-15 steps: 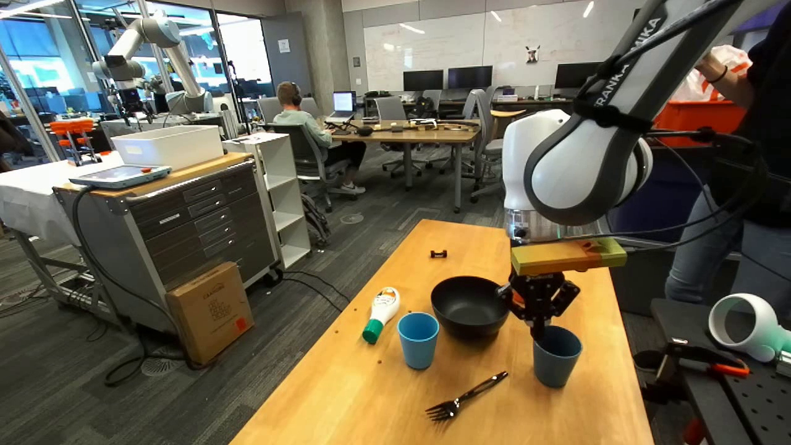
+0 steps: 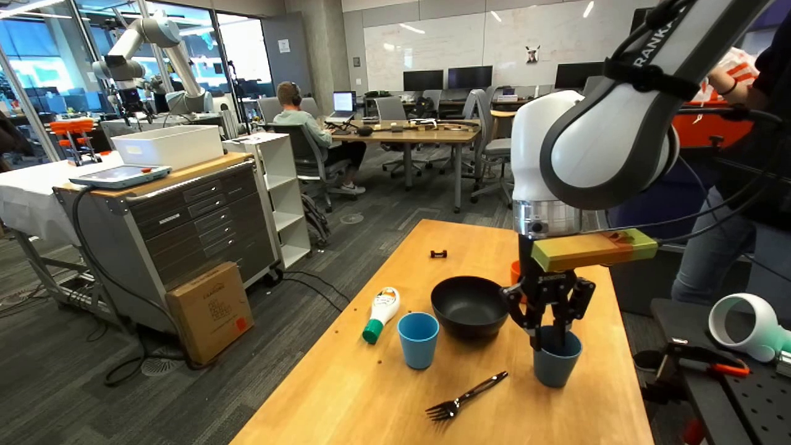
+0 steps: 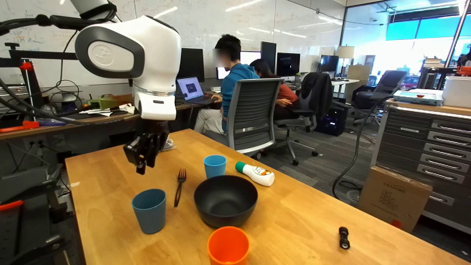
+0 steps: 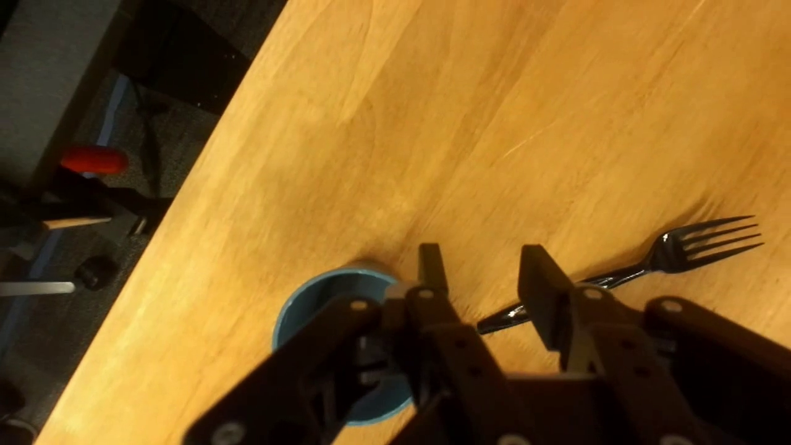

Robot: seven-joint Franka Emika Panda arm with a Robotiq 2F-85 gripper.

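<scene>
My gripper stands open, nothing between its fingers. In exterior view 2 the gripper (image 3: 145, 167) hangs above the table, behind the grey-blue cup (image 3: 149, 212) and clear of it. The fingers overlap the grey-blue cup (image 2: 556, 367) in exterior view 1. In the wrist view this cup (image 4: 296, 315) sits below and left of the fingertips, partly covered by the gripper. A black fork (image 4: 671, 252) lies on the table, its handle end showing between the fingers from above. A lighter blue cup (image 2: 418, 341) stands upright near a black bowl (image 2: 468, 305).
A white bottle with a green cap (image 2: 382, 315) lies beyond the lighter blue cup. An orange cup (image 3: 228, 247) stands beside the bowl, and a small black dumbbell-shaped object (image 2: 438, 254) lies at the far end. Bare wood shows around the fork.
My gripper has moved right and slightly upward in exterior view 1, and its fingers now show farther apart. The cups, bowl, fork and bottle have not moved.
</scene>
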